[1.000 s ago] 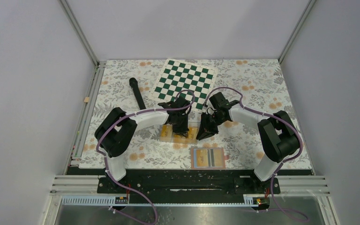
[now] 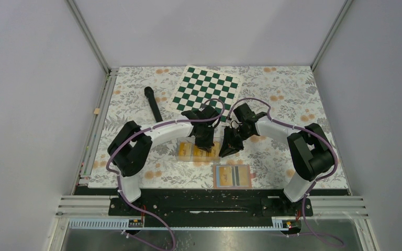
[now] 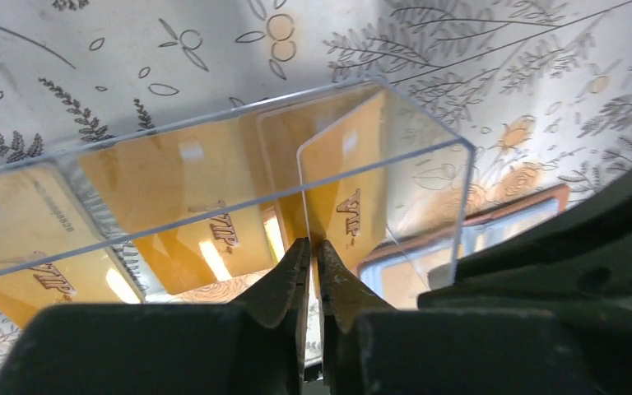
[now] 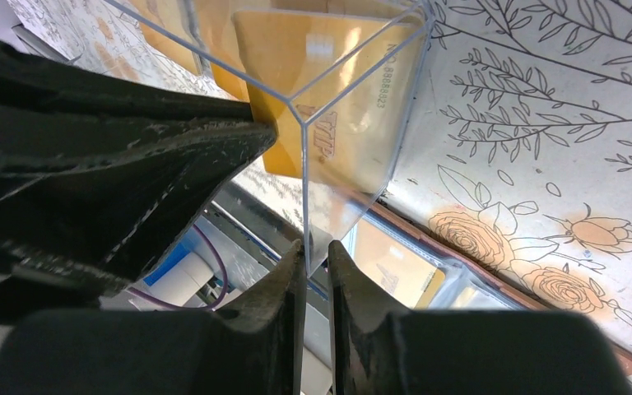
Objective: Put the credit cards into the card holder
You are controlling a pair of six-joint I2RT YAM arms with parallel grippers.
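Several gold VIP cards stand inside the clear box [image 2: 199,157], which lies in the middle of the table. One card [image 3: 347,177] leans at a slant beside the others, near the box's right end in the left wrist view. The fingertips of my left gripper are close together around this card's near edge; whether they press on it is not clear. My right gripper is shut on the corner of the clear box, with the gold card [image 4: 329,103] just behind that corner.
A brown-edged tray [image 2: 214,178] holding a gold card [image 2: 225,177] lies in front of the box. Further back are a green checkerboard [image 2: 205,86] and a black microphone [image 2: 153,104]. Both grippers sit close beside each other; the table's right side is open.
My left gripper has shifted slightly right, toward the right gripper. The clear box has moved slightly left and toward the front. The right arm looks still.
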